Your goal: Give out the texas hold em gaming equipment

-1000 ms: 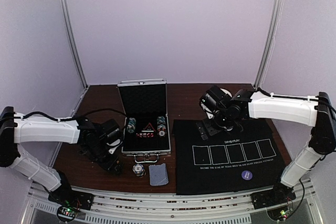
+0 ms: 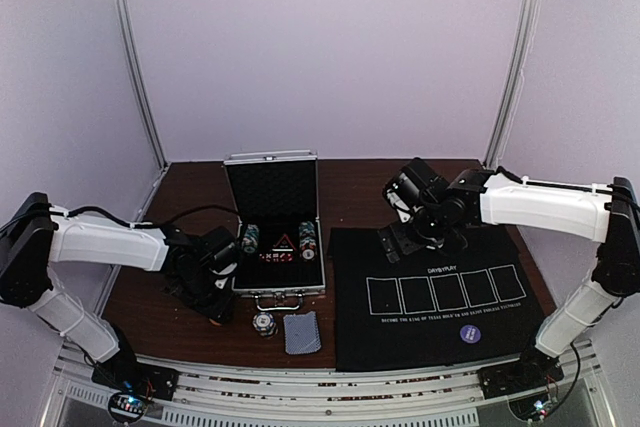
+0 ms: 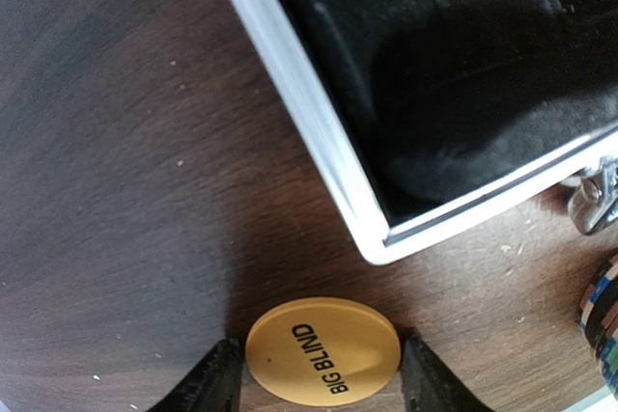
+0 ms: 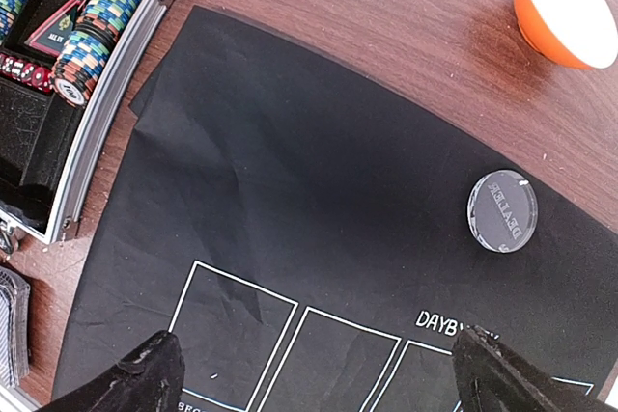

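Note:
A yellow BIG BLIND button (image 3: pixel 323 352) lies on the table beside the case's corner, between the fingertips of my part-open left gripper (image 2: pixel 218 315); whether they grip it is unclear. The open chip case (image 2: pixel 280 272) holds chip stacks (image 4: pixel 101 21) and red dice (image 4: pixel 27 73). My right gripper is open, empty, above the black mat (image 2: pixel 440 337). A clear DEALER disc (image 4: pixel 501 209) lies on the mat. A purple button (image 2: pixel 470 333) is near its front.
A card deck (image 2: pixel 302 335) and a small stack (image 2: pixel 264 323) lie before the case. An orange bowl (image 4: pixel 552 16) stands behind the mat. The table is clear at the back left.
My left arm has shifted slightly over the last second, its gripper now at the yellow button. The right arm shifted slightly.

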